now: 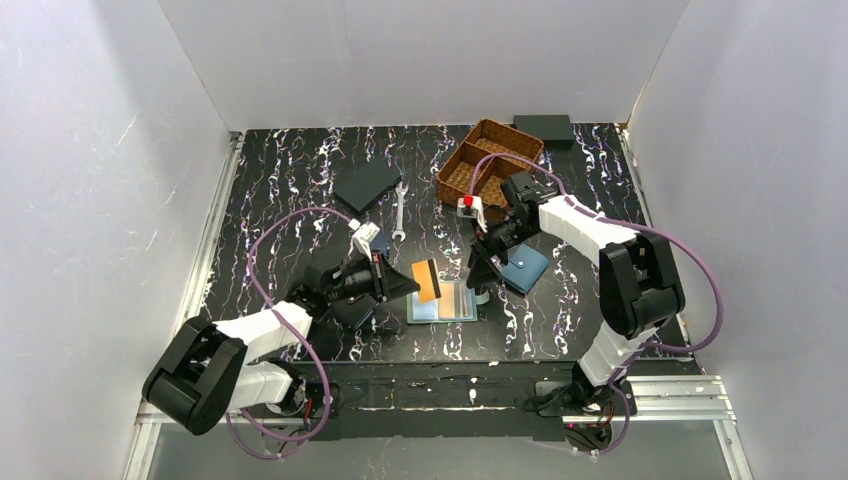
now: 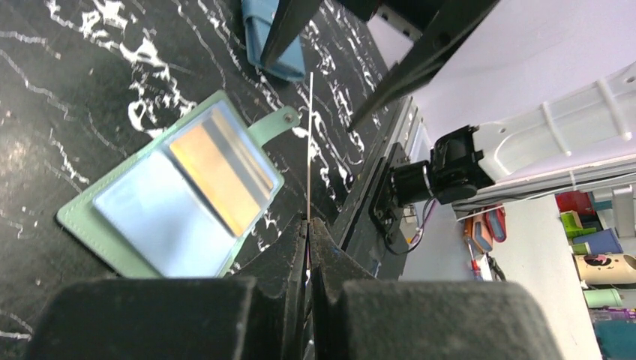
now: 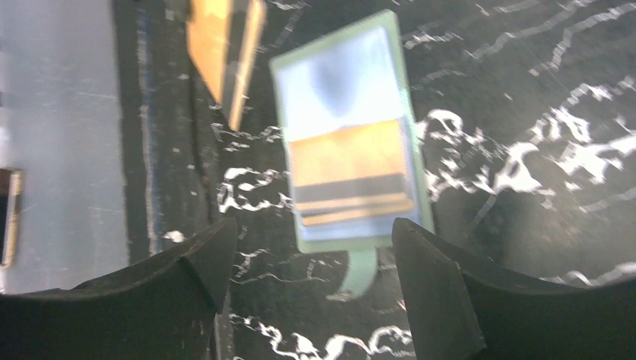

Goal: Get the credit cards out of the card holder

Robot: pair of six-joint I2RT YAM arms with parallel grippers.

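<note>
The green card holder (image 1: 442, 313) lies open on the dark marbled table, with an orange striped card (image 2: 211, 180) in its clear sleeve (image 3: 345, 82). Above its left part, my left gripper (image 1: 410, 288) is shut on a thin orange card (image 1: 427, 278), held upright and seen edge-on in the left wrist view. My right gripper is open above the holder's right side, its fingers either side of the flap, apart from it.
A blue card holder (image 1: 525, 268) lies to the right. A wicker basket (image 1: 465, 160), a wrench (image 1: 399, 212) and dark flat boxes (image 1: 368, 183) sit at the back. The right front table is clear.
</note>
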